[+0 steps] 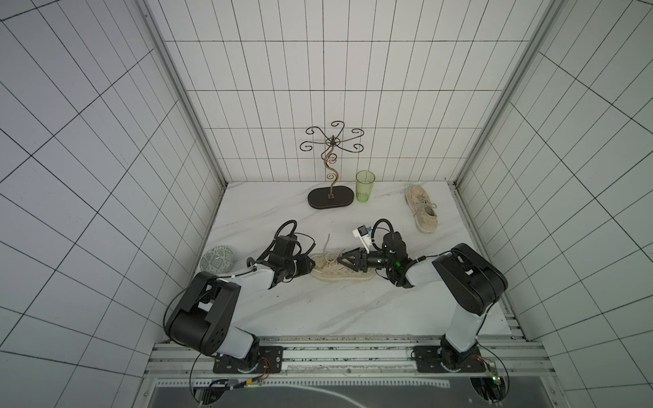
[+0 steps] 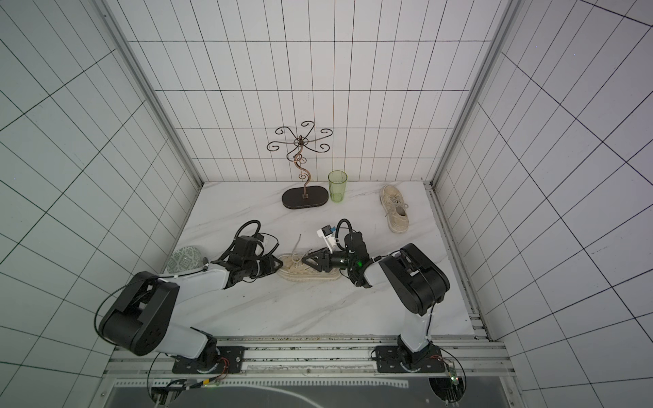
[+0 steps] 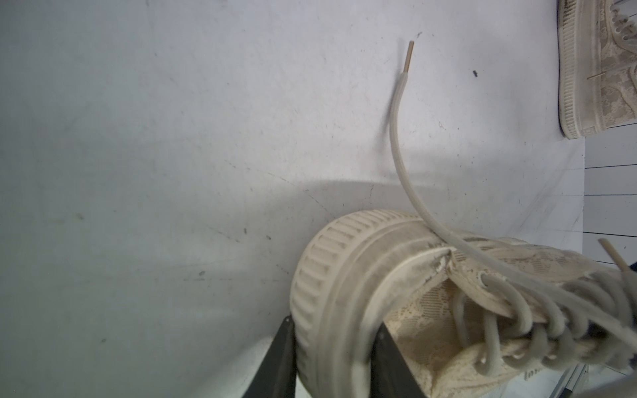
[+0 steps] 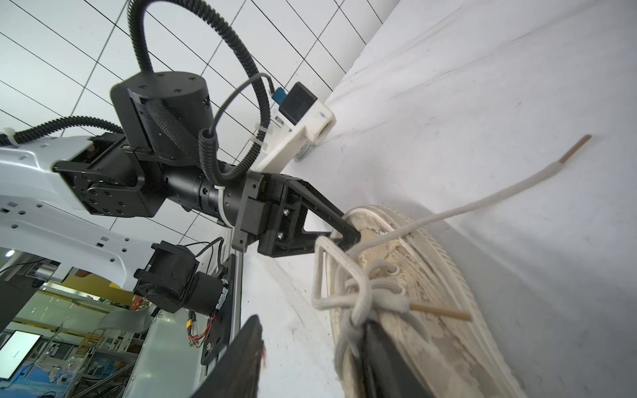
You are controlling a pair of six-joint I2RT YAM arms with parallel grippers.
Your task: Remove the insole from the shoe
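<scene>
A beige lace-up shoe [image 1: 340, 277] lies lengthwise between my two arms. Its heel [image 3: 345, 278] points to my left gripper, whose fingers straddle the heel wall, one outside and one inside the opening; they look closed on it. In the right wrist view, the laces [image 4: 365, 298] and upper are close up. My right gripper hangs over the shoe, fingers apart, the right-hand finger [image 4: 388, 361] against or just over the laces. Bare table shows in its gap. No separate insole can be made out; the shoe's inside is mostly hidden.
A second shoe [image 1: 421, 209] rests at the back right. Behind stand a green glass [image 1: 364, 185] and a metal stand on a dark base [image 1: 330, 198]. A patterned dish [image 1: 217, 258] lies by the left arm. The table's front is clear.
</scene>
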